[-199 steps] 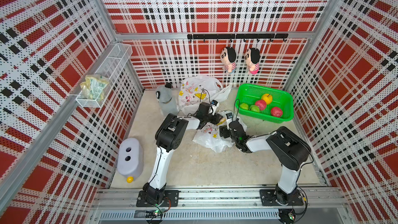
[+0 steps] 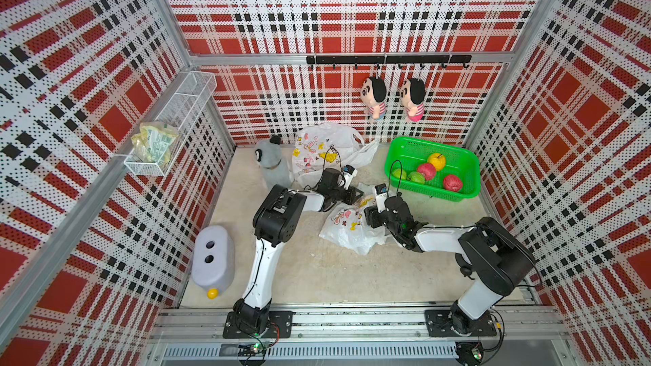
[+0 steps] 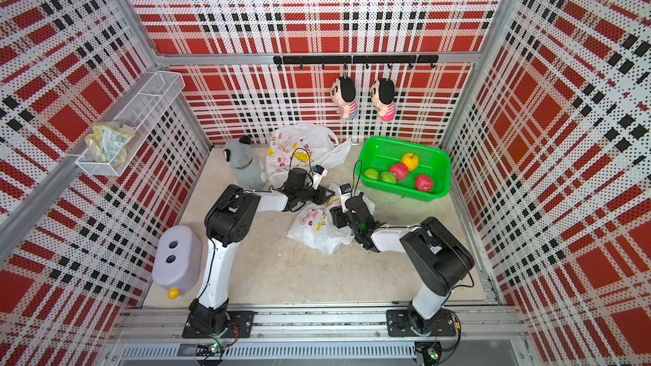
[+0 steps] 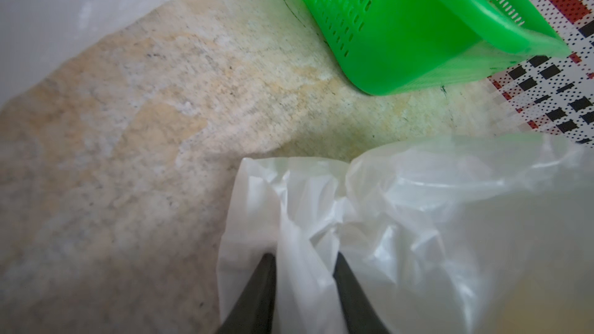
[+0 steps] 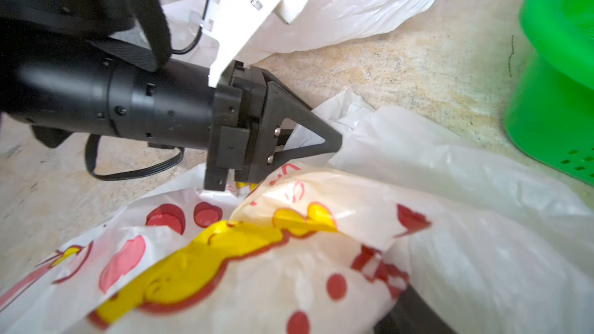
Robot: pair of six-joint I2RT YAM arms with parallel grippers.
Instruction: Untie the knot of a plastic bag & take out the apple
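A white printed plastic bag (image 2: 347, 234) lies crumpled at the middle of the table, its contents hidden. My left gripper (image 2: 354, 195) is at the bag's upper end; in the left wrist view a strip of film (image 4: 306, 278) runs between its blurred fingers, and whether they pinch it is unclear. My right gripper (image 2: 371, 213) is at the bag's right side. In the right wrist view printed film (image 5: 260, 259) covers most of its fingers, so its opening is hidden.
A green basket (image 2: 468, 194) of fruit stands behind at the right. A second bag (image 2: 315, 145) and a grey plush (image 2: 271, 166) are at the back. A lilac container (image 2: 213, 264) sits at the front left. The front middle is clear.
My right gripper and arm have moved toward the front right, and the bag has shifted slightly forward with them. My left arm has moved only slightly.
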